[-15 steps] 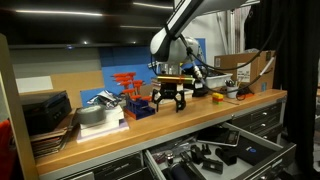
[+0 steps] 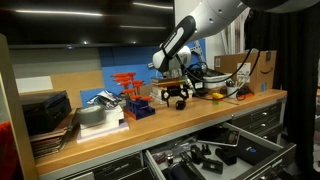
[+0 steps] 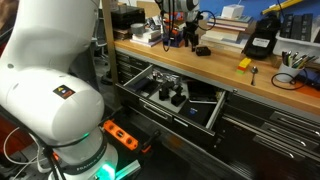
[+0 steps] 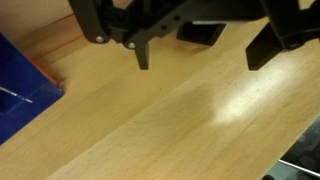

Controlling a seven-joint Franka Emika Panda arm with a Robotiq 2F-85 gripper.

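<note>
My gripper (image 2: pixel 176 95) hangs above the wooden worktop, pointing down. In the wrist view its two dark fingers (image 4: pixel 142 50) stand wide apart, so the gripper is open and holds nothing. A small black object (image 4: pixel 202 33) rests on the wood, showing past the top of the gap between the fingers and partly covered by the gripper body. Exterior view 1 has this black object (image 2: pixel 181 104) just under the gripper, and exterior view 2 shows the black object (image 3: pixel 203 50) well back from the worktop's front edge.
Below the worktop (image 3: pixel 245 76) an open drawer (image 3: pixel 211 119) juts out, with several black items in it. The blue base of the orange-handled tools' stand is at the left of the wrist view. Pots (image 2: pixel 92 115) and boxes line the back; bare wood lies around the black object.
In exterior view 1 my gripper has shifted a little to the right and farther back over the worktop. The black object now shows clearly beneath it. The drawer looks the same.
</note>
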